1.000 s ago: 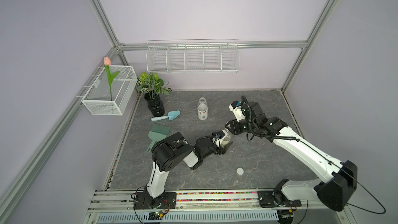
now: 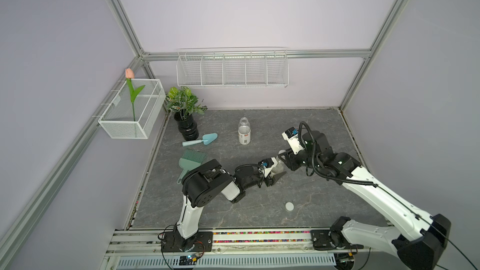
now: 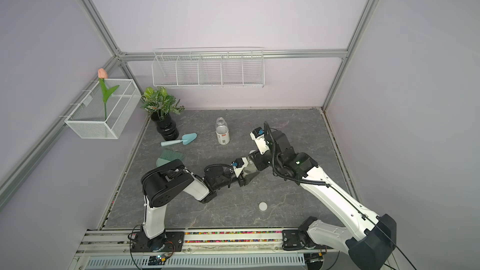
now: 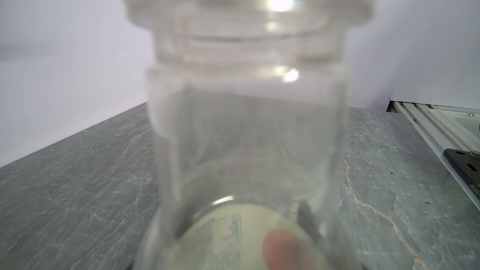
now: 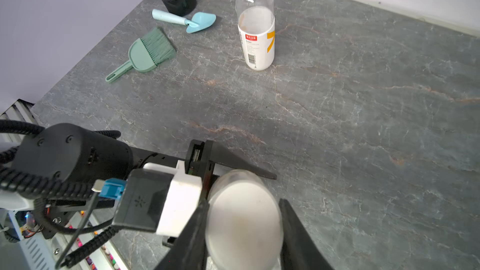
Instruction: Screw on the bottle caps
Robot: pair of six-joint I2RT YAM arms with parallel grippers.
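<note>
A clear bottle [image 4: 250, 135] fills the left wrist view, with my left gripper [image 2: 278, 174] shut around its body. Its rim lies beyond the top edge of that view. My right gripper is shut on a white cap [image 5: 244, 222], one dark finger [image 5: 299, 237] on each side. The cap hangs over the mouth end of the bottle; whether it touches the rim is hidden. A second clear bottle [image 2: 244, 132] with a white label stands uncapped farther back. Another white cap [image 2: 289, 206] lies flat near the front of the table.
A green brush [image 5: 146, 54], a pale blue trowel [image 5: 187, 20] and a plant in a black pot [image 2: 186, 125] occupy the left side. Wire baskets [image 2: 232, 70] hang on the back wall. The right rear of the table is clear.
My right gripper now hangs slightly farther right and nearer the front than a second ago. The left arm has barely moved.
</note>
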